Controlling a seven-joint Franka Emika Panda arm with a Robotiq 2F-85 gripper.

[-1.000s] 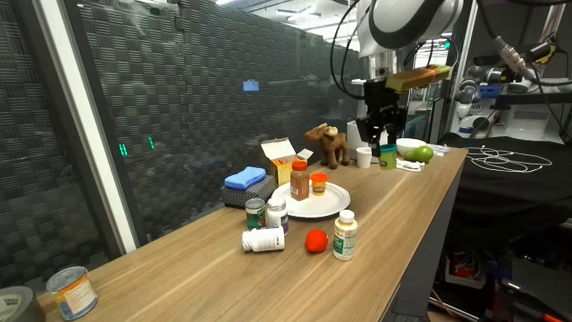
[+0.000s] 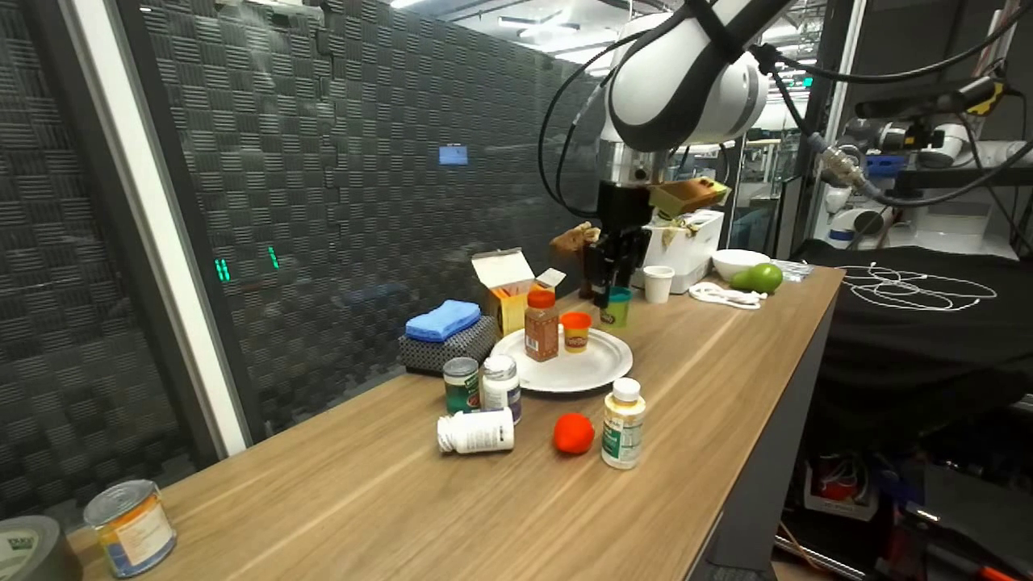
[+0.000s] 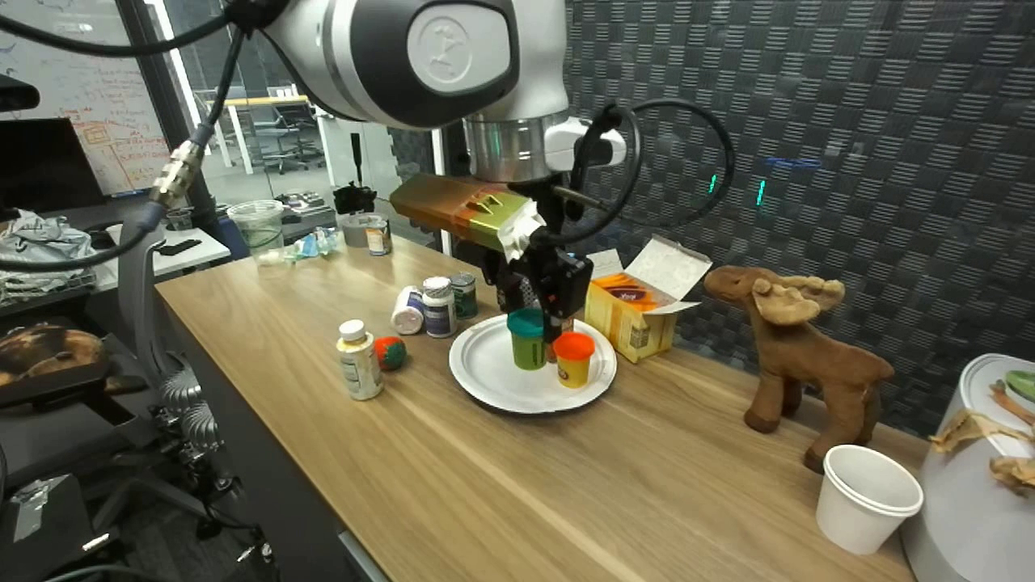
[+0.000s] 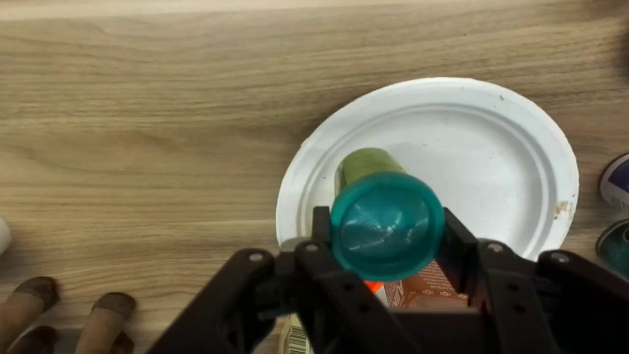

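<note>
My gripper is shut on a green tub with a teal lid (image 4: 386, 227), one finger on each side of the lid. In exterior view 2 the green tub (image 3: 528, 344) shows upright in front of the white plate (image 3: 485, 373); its height above the plate is hard to judge. On the plate stand an orange-lidded yellow tub (image 2: 576, 334) and a reddish-brown bottle with a red cap (image 2: 541, 328). From the wrist, the held tub and fingers cover most of the yellow tub and part of the bottle.
An open yellow box (image 3: 631, 320) and a plush moose (image 3: 800, 349) stand behind the plate. Toward the front lie a red ball-like item (image 2: 573, 432), an upright pill bottle (image 2: 622, 426) and a tipped white bottle (image 2: 475, 432). Bare wood (image 3: 621, 485) lies right of the plate in exterior view 2.
In exterior view 1 my arm has swung left, carrying the green tub from near the white cups toward the plate. The things on the table look unmoved.
</note>
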